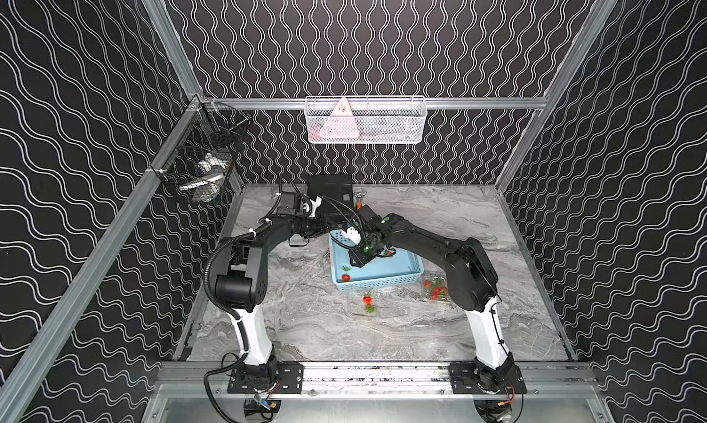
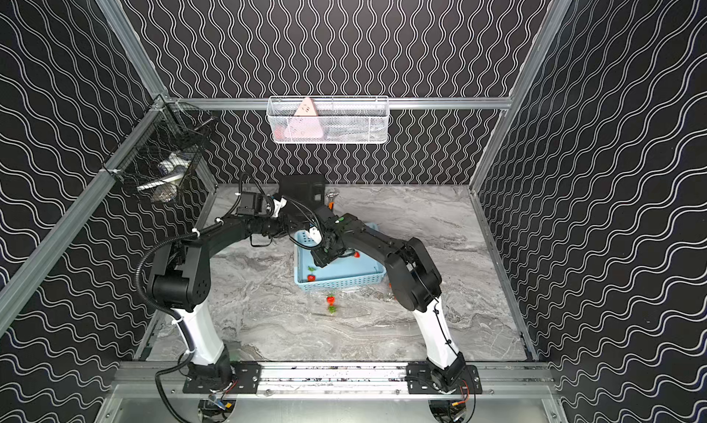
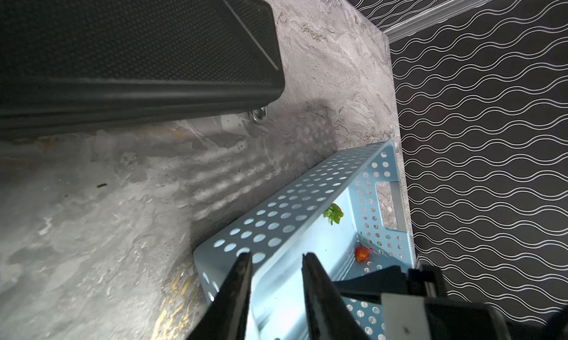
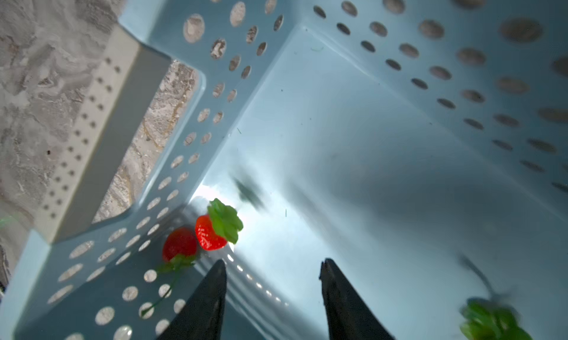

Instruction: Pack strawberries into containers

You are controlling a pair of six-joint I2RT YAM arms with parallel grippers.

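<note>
The light blue basket (image 1: 383,282) lies mid-table under both arms. In the right wrist view, two strawberries (image 4: 208,232) sit together in a basket corner, and green leaves (image 4: 494,321) show at the lower right. My right gripper is open over the basket floor, nothing between its fingers. At the basket's outer wall, my left gripper stands part open, with no fruit visible between its fingers. Its view shows a strawberry (image 3: 361,254) inside the basket. A clear container (image 1: 436,289) with strawberries stands right of the basket; red fruit (image 1: 368,300) lies in front.
Behind the basket is a black box (image 1: 330,189), large and close in the left wrist view. An orange-handled tool (image 1: 359,203) lies beside it. A white wire rack (image 1: 390,124) hangs on the back wall. The table's right and front areas are mostly bare.
</note>
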